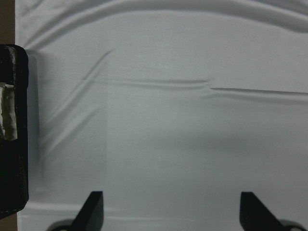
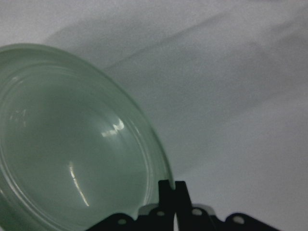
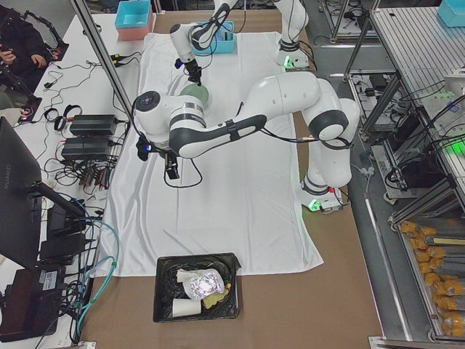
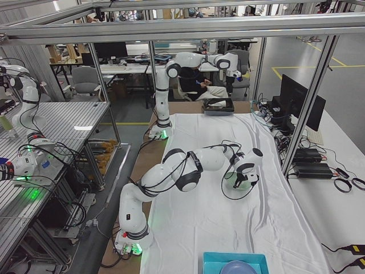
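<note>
A green plate [image 2: 67, 130] is held by my right gripper above the white cloth, also partly visible in the camera left view [image 3: 197, 92]. My right gripper is at the plate's near right rim, its fingertips close together; the rim is between them. My left gripper hangs open over bare cloth, nothing between its fingers, beside the edge of a black bin [image 1: 20, 159]. In the camera left view that bin [image 3: 160, 287] holds crumpled foil and a white cup-like item.
A blue tray [image 4: 211, 262] with a blue plate [image 4: 239, 268] sits at the cloth's far end from the bin. The middle of the cloth [image 3: 225, 211] is clear. Cables and a monitor crowd the side table.
</note>
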